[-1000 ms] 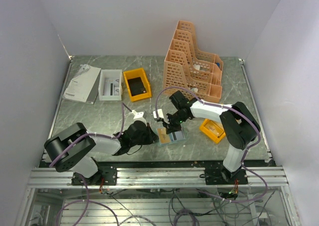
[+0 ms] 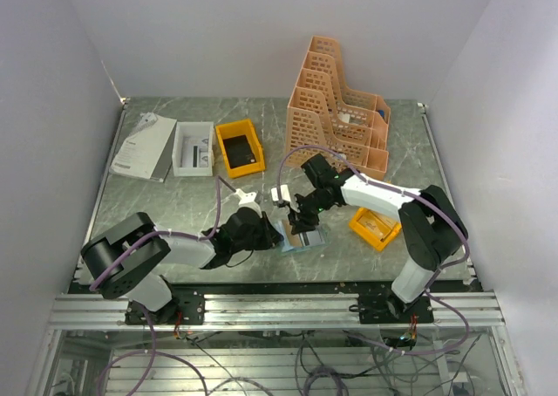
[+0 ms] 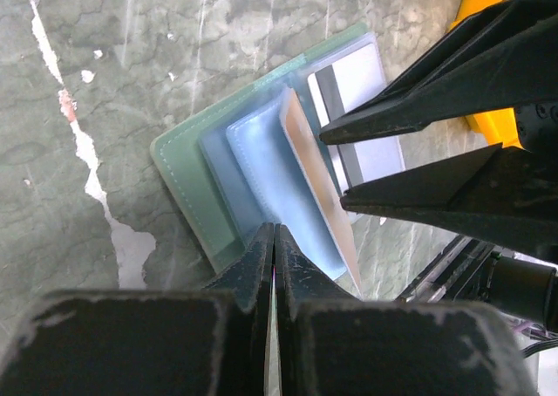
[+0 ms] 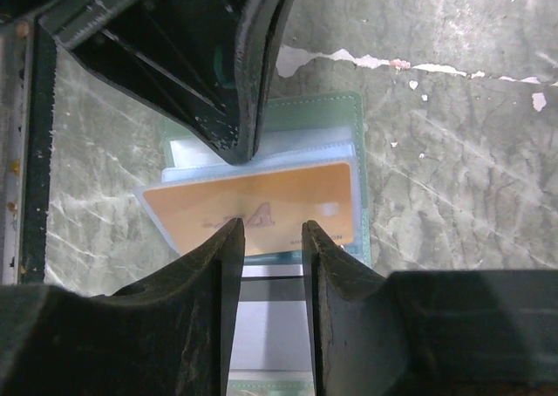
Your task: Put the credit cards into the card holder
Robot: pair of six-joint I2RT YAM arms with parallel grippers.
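Observation:
The card holder [image 3: 205, 187], pale blue-green, lies flat between my grippers at the front middle of the table. A tan card [image 4: 253, 204] stands tilted in its pocket, with a white card with a dark stripe [image 4: 266, 326] beside it. My left gripper is shut at the holder's edge; what is between its fingertips is hard to see. My right gripper is over the holder, its fingertips slightly apart beside the tan card, which is not clearly between them.
Yellow bins [image 2: 224, 133] [image 2: 375, 239], a white box [image 2: 192, 169], a folder [image 2: 139, 152] and a tall peach rack [image 2: 314, 99] stand around. Bare table lies at the left.
My right gripper has risen slightly. The left arm has moved very slightly right.

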